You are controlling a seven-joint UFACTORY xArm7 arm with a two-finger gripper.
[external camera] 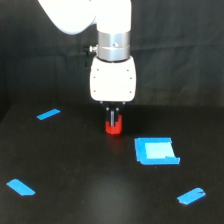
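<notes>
A small red object (113, 128) sits on the dark table below the white robot hand. My gripper (113, 122) points straight down at it, with its dark fingers overlapping the upper part of the red object in this view. The fingers look close together, but they are small and dark against the background. Whether they grip the red object, or merely stand in front of or above it, I cannot tell.
A blue-taped square with a pale middle (158, 151) lies on the table to the right of the red object. Blue tape strips mark the far left (48, 114), front left (20, 187) and front right (191, 196). Open table lies between them.
</notes>
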